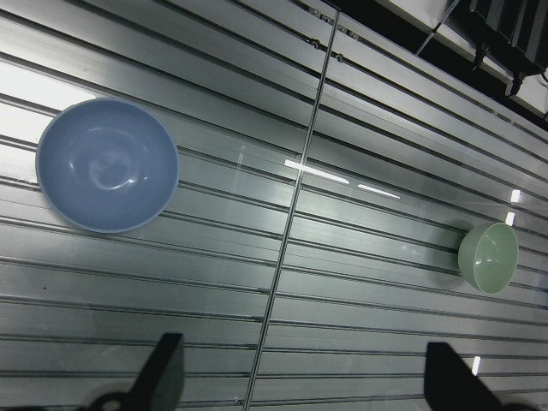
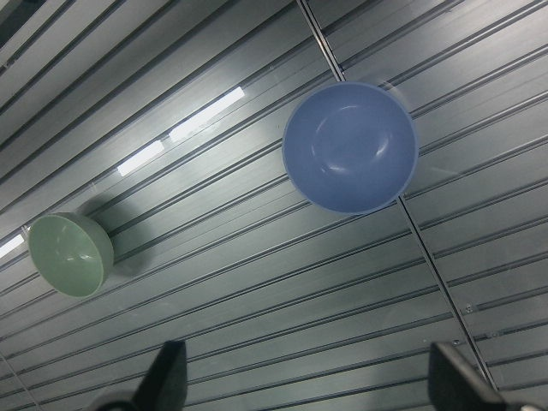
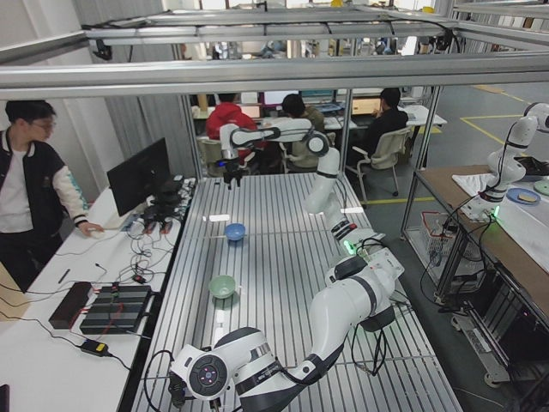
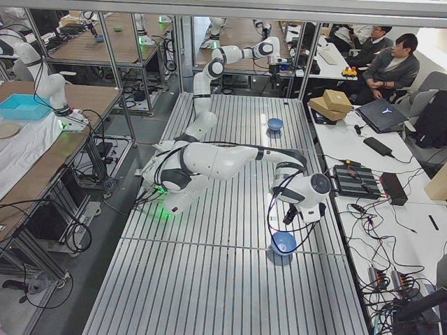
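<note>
My left gripper [image 3: 178, 390] is at the near end in the camera left view; my right gripper [image 3: 232, 176] is at the far end. Both stand open above the table. In the left wrist view, a blue bowl [image 1: 107, 163] lies below the gripper, with a green bowl [image 1: 488, 257] farther right. The right wrist view shows another blue bowl [image 2: 349, 145] below that gripper and the green bowl [image 2: 70, 253] to its left. The green bowl stands between the blue ones, hidden by an arm in the camera right view.
The slatted metal table [image 3: 283, 206] is otherwise largely clear. A white desk [image 3: 43, 369] with monitor, electronics and cables runs along its side, where a person [image 3: 34, 189] stands. Frame bars [image 3: 274, 75] cross overhead.
</note>
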